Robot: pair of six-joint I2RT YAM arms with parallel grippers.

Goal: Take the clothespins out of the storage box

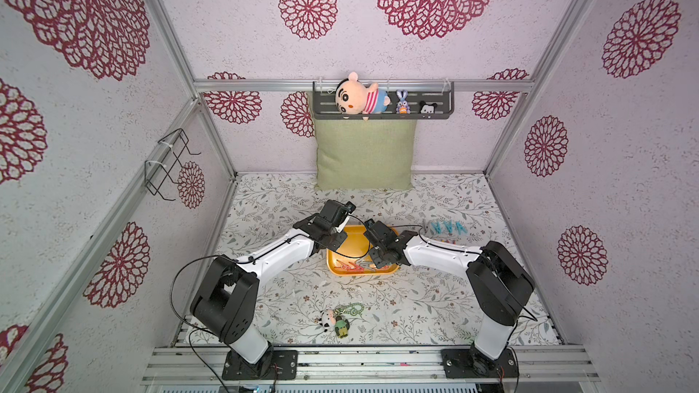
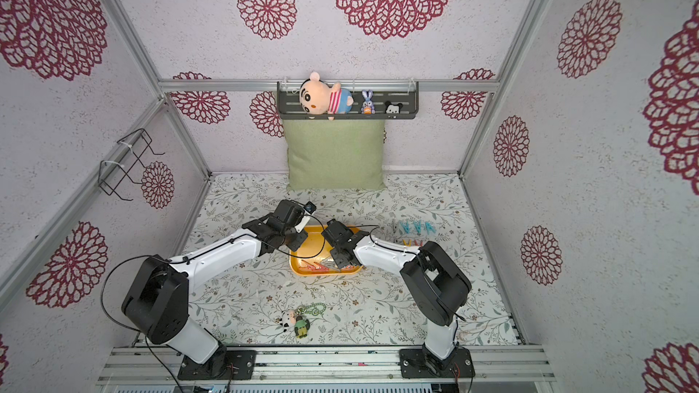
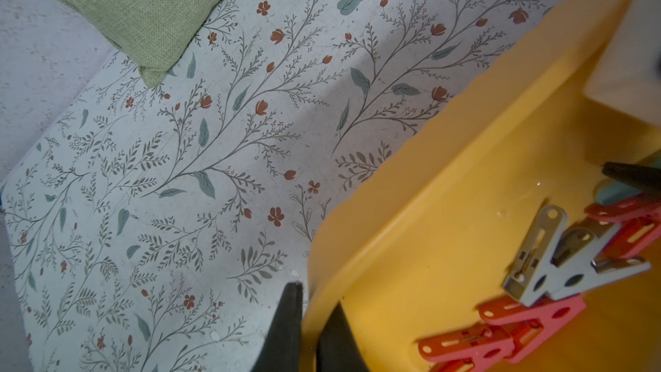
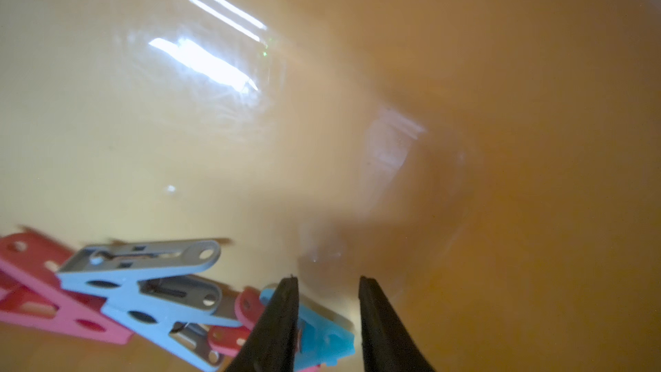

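Observation:
The yellow storage box [image 1: 332, 268] stands in the middle of the table. My left gripper is shut on its rim, one finger outside the wall and one inside. Several clothespins lie in a cluster on the box floor: red ones [image 3: 530, 323], a grey one [image 4: 144, 282] and a blue one [image 4: 323, 344]. My right gripper is down inside the box, part open. The blue clothespin reaches from behind its left finger into the gap; whether it is touched cannot be made out. From above, the right gripper hides part of the cluster.
Several blue clothespins [image 1: 447, 227] lie on the table right of the box, with orange-red ones close to the right forearm. A keychain with small figures [image 1: 336, 321] lies in front. A green cushion [image 1: 364, 154] leans at the back. Free table remains at the right.

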